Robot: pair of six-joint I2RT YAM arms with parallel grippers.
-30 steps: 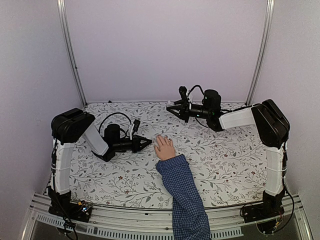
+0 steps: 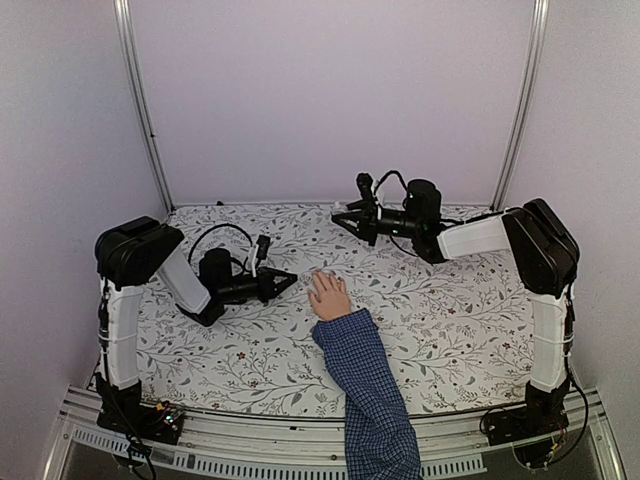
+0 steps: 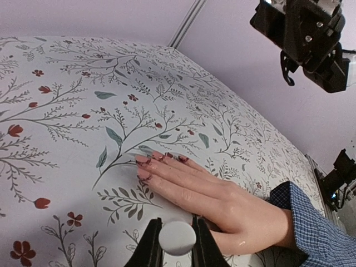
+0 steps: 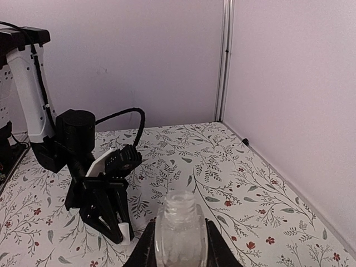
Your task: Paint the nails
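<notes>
A hand (image 2: 329,297) in a blue checked sleeve lies palm down on the cloth. In the left wrist view the fingertips of this hand (image 3: 189,192) point left, and several nails look reddish-brown. My left gripper (image 2: 294,279) is just left of the fingers, apart from them, shut on a white cap (image 3: 177,237); any brush on it is hidden. Farther back and to the right, my right gripper (image 2: 338,216) is shut on a clear bottle (image 4: 181,231), held upright with its open-looking neck on top.
Flower-patterned cloth (image 2: 260,370) covers the table, bare apart from the hand and arms. The checked sleeve (image 2: 368,385) runs to the front edge. Pale walls close off the back and both sides.
The right arm and the hand have stayed where they were.
</notes>
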